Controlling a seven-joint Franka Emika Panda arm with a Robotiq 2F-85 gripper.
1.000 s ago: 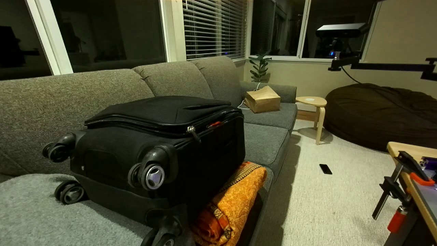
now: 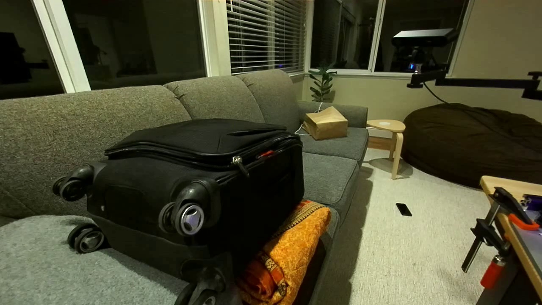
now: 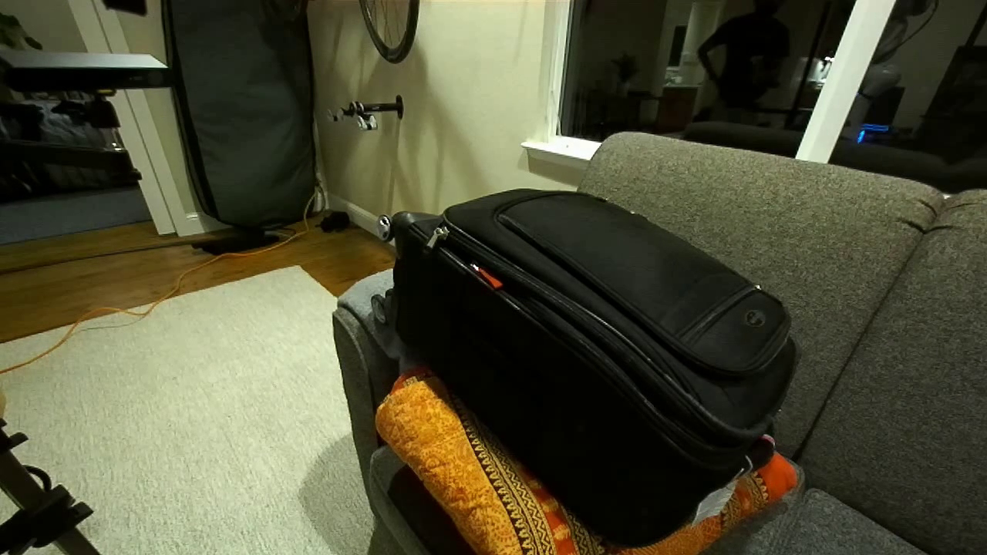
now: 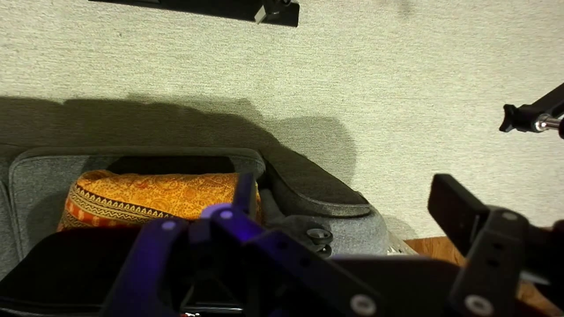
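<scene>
In the wrist view my gripper is open, its two dark fingers wide apart and nothing between them. Beyond it and below lie the couch arm and pale carpet. A black wheeled suitcase (image 2: 244, 198) lies on its side on the grey couch (image 2: 325, 175); its zipper (image 3: 437, 237) shows near one corner. Folded under the suitcase's front edge is an orange patterned blanket (image 3: 435, 435). Its visible part (image 4: 164, 190) appears left of the gap between my fingers, with the suitcase dark along the lower left. Neither exterior view shows my gripper.
A paper bag (image 2: 326, 123) sits at the couch's far end, near a wooden stool (image 2: 387, 125). A phone (image 2: 404, 209) lies on the carpet. A clamp (image 2: 490, 231) grips the table edge at right. Camera arms (image 2: 488, 83) reach into the room. Open carpet fronts the couch.
</scene>
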